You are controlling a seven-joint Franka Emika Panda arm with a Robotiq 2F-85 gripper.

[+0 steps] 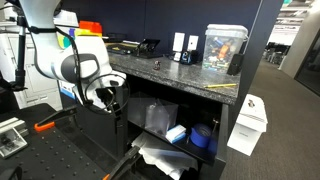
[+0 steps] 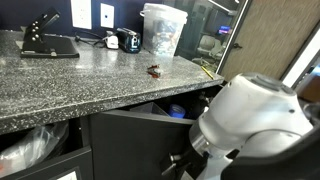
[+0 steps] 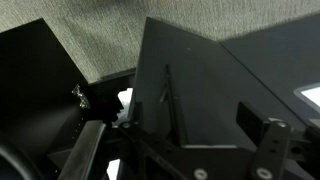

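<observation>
My gripper stands open in the wrist view, its two dark fingers spread apart with nothing held. Between and beyond them a dark bar, apparently a handle (image 3: 175,105), runs along a dark panel (image 3: 205,75). I cannot tell whether the fingers touch it. In exterior view 1 the white arm (image 1: 85,72) leans over the left end of an open drawer, its gripper low against the dark cabinet. In exterior view 2 the arm (image 2: 255,115) fills the lower right and the fingers are hard to make out.
The open drawer contains a clear bag (image 1: 160,115), a roll of blue tape (image 1: 203,132) and papers (image 1: 165,158). A speckled counter (image 1: 180,76) runs above it, bearing a clear tub (image 1: 223,48). A white box (image 1: 248,125) stands right of the cabinet. Floor farther right is clear.
</observation>
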